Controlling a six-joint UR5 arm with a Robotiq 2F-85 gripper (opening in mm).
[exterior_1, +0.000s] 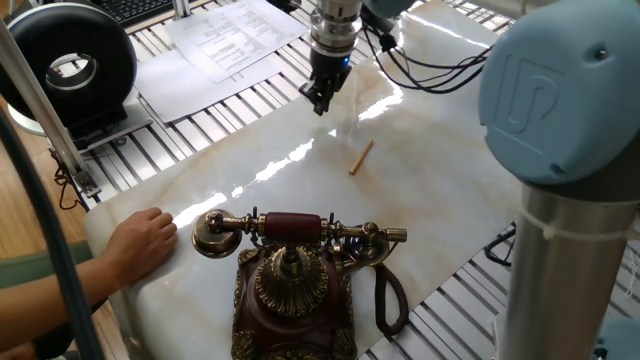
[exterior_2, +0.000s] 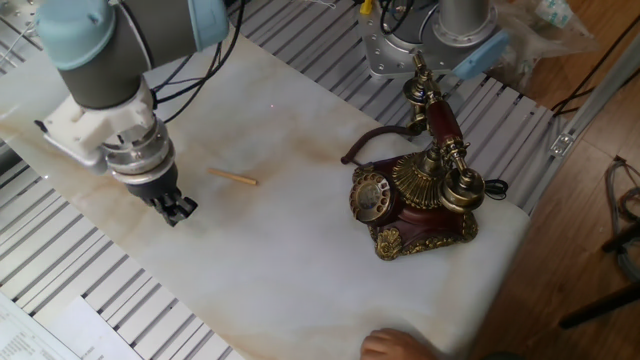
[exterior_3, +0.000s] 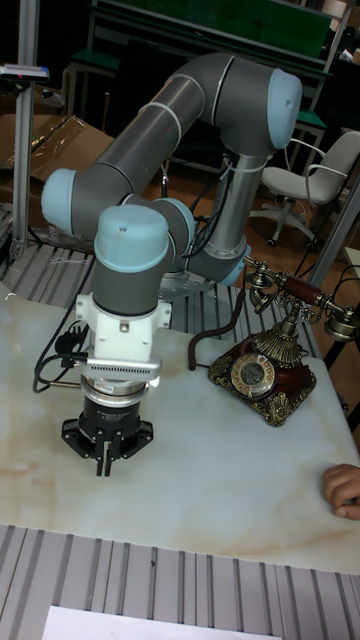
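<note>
A short yellow-brown stick (exterior_1: 361, 157), like a pencil, lies alone on the marbled sheet. My gripper (exterior_3: 104, 467) points down above the table, its two fingertips together and nothing visible between them. In exterior view 2 the gripper (exterior_2: 183, 213) is apart from the stick (exterior_2: 233, 177), to the left of it and lower in the picture. A dark red and brass antique telephone (exterior_2: 420, 195) stands upright on the same surface, with its handset (exterior_1: 293, 227) across the cradle. Exterior view 3 does not show the stick clearly.
A person's hand (exterior_1: 145, 242) rests at the table edge near the telephone. Papers (exterior_1: 230, 40) and a black ring-shaped device (exterior_1: 68, 65) sit off the marbled sheet. Between the stick and the telephone the surface (exterior_2: 290, 200) is bare.
</note>
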